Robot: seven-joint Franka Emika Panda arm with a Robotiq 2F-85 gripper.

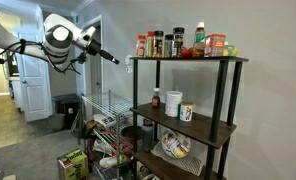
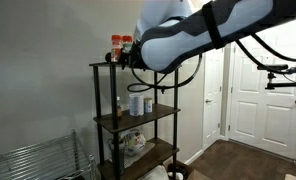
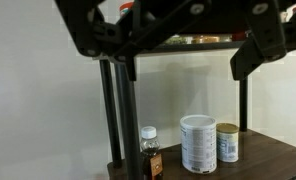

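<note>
In the wrist view my gripper is open, its two dark fingers wide apart with nothing between them. Exterior view 1 has the gripper [image 1: 115,58] in the air left of the dark shelf unit [image 1: 193,60], near top-board height. Bottles and jars [image 1: 178,42] crowd the top board. On the board below stand a white canister [image 3: 198,145], a smaller can [image 3: 227,142] and a dark bottle with a white cap [image 3: 151,152]. All three are upright and apart from the fingers. In exterior view 2 the fingertips cannot be made out.
A wire rack [image 1: 108,105] with assorted items stands left of the shelf unit, below the arm. A bowl-like container [image 1: 175,146] rests on a lower board. A green box [image 1: 73,165] is on the floor. The air between arm and shelf looks clear.
</note>
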